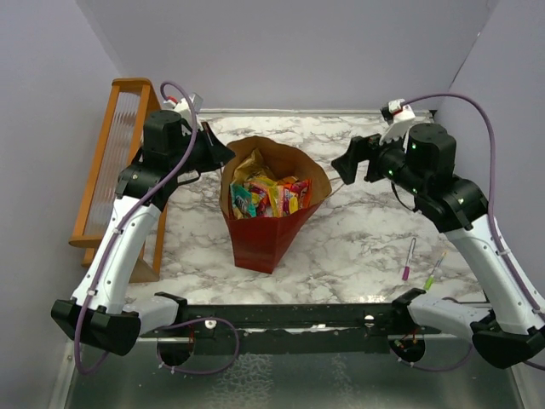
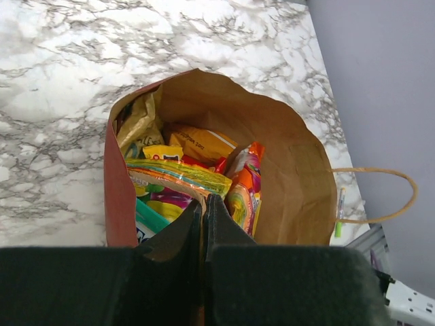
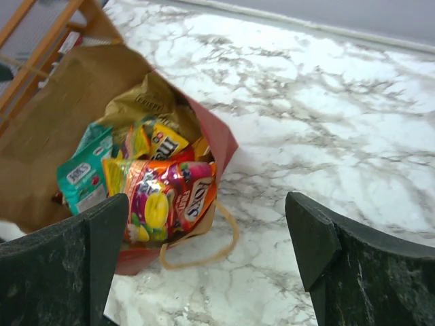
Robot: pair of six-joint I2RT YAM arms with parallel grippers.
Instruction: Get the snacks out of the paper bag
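A red paper bag (image 1: pixel 260 243) with a brown inside stands open on the marble table, filled with several colourful snack packs (image 1: pixel 272 192). In the left wrist view, my left gripper is shut on the bag's near rim, which runs between the fingers. Through the bag's mouth show a gold pack (image 2: pixel 141 125), a yellow pack (image 2: pixel 197 176) and an orange-red pack (image 2: pixel 246 183). My right gripper (image 1: pixel 344 169) is open beside the bag's right side, nothing between its fingers. A colourful pack (image 3: pixel 163 197) lies uppermost in the right wrist view.
A loose paper handle (image 2: pixel 380 170) juts from the bag's right side. At the left stands a wooden rack (image 1: pixel 106 170). Two thin tools, one purple-handled (image 1: pixel 409 260) and one green-handled (image 1: pixel 434 271), lie at the front right. The marble right of the bag is clear.
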